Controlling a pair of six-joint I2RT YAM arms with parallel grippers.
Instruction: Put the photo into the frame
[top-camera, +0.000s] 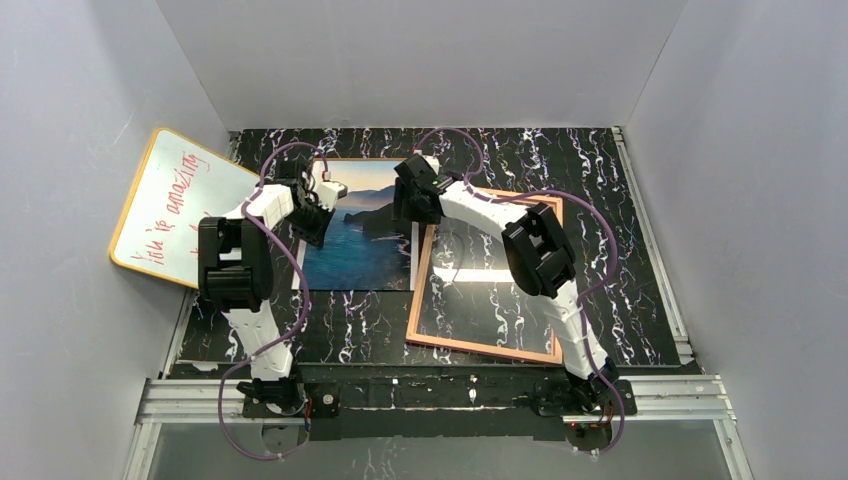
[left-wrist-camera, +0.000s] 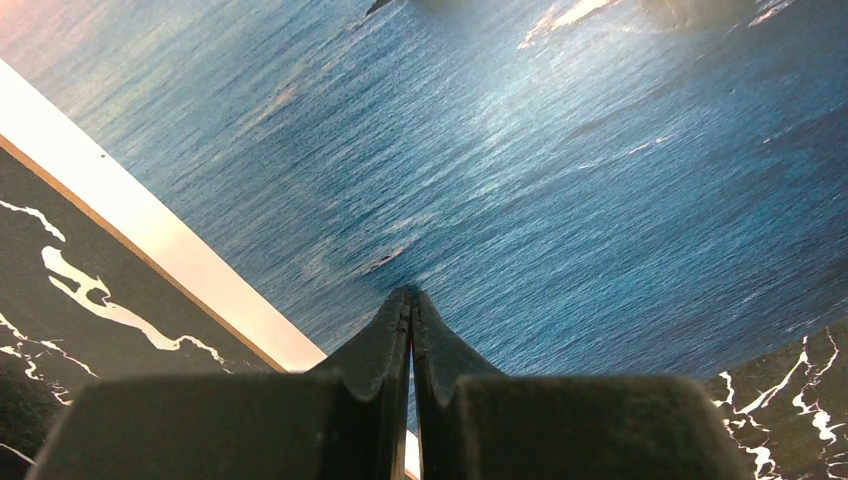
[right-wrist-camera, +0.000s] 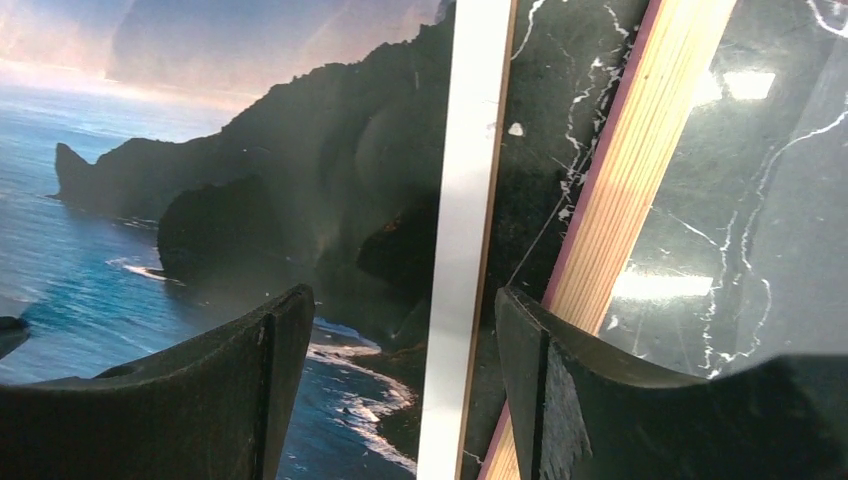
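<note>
The photo (top-camera: 350, 258), a seascape with white side borders, lies flat on the dark marbled table. Close to its left border, my left gripper is shut with nothing seen between its fingertips, over the blue water. At the opposite side my right gripper stands part open; the photo's right border (right-wrist-camera: 463, 215) runs through the gap, free of both fingers. Just right of the photo is the wooden frame (top-camera: 480, 351), slightly turned. Its left bar (right-wrist-camera: 632, 165) passes close beside my right gripper's right finger; whether they touch I cannot tell.
A whiteboard (top-camera: 190, 205) with red writing leans at the left wall, partly behind the left arm. Bare tabletop (top-camera: 620, 300) lies right of the frame. Purple cables (top-camera: 610, 250) loop along both arms.
</note>
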